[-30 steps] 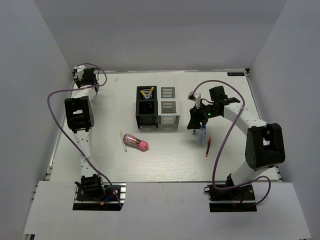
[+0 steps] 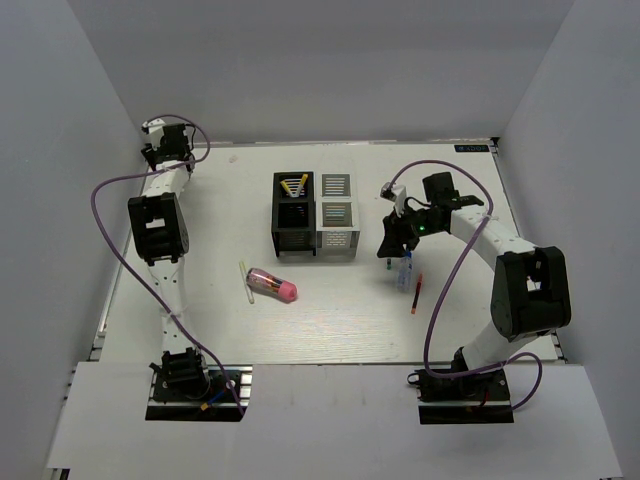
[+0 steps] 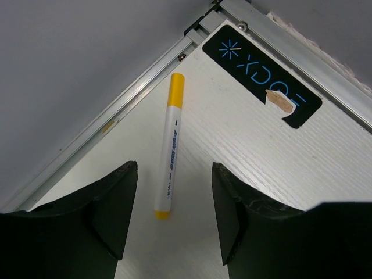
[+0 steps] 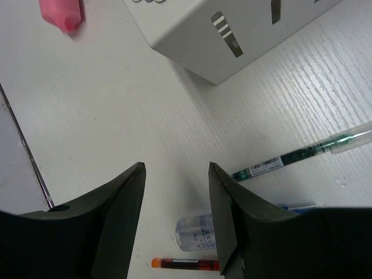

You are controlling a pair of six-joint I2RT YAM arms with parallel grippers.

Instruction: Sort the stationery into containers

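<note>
A white marker with yellow ends lies at the table's back-left corner, between the open fingers of my left gripper but not held. My right gripper hangs open over a green pen, a blue item in a clear tube and a red pen. A pink-ended pencil case and a pale pen lie front left. Yellow items sit in the black container; the white container stands beside it.
The containers stand at the back centre. The table is clear in front of the white one. Walls border the left and back edges, close to my left arm.
My left gripper has moved slightly back and left into the corner. The right gripper has shifted very slightly to the right.
</note>
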